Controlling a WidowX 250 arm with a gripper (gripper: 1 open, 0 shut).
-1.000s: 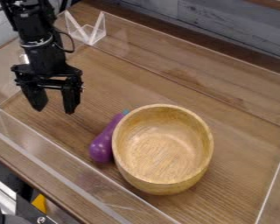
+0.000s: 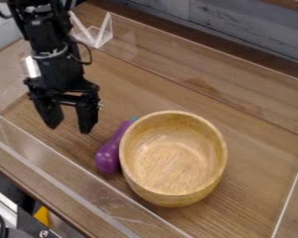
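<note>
My black gripper [image 2: 64, 115] hangs open over the wooden table at the upper left, its two fingers pointing down with nothing seen between them. To its lower right a purple eggplant [image 2: 111, 153] lies against the left side of a large tan bowl [image 2: 174, 191]. The bowl stands right of centre and looks empty.
The wooden table [image 2: 214, 74] is clear behind and to the right of the bowl. A white wire or frame piece [image 2: 96, 28] stands at the top left. A clear edge strip runs along the table's lower left.
My gripper has moved slightly to the right over the last second. The eggplant and the bowl have not moved.
</note>
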